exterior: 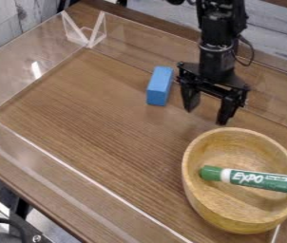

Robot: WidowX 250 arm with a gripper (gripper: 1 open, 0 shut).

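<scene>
My black gripper (212, 95) hangs low over the wooden table at the upper middle, its fingers open and spread near the tabletop. Just left of it lies a blue block (161, 86). In the lower right a yellow oval bowl (235, 218) holds a white and green EXPO marker (248, 182).
The left and middle of the table (83, 123) are otherwise bare wood. A clear plastic bracket (89, 30) stands near the back left. The table edge runs along the back, close behind the arm.
</scene>
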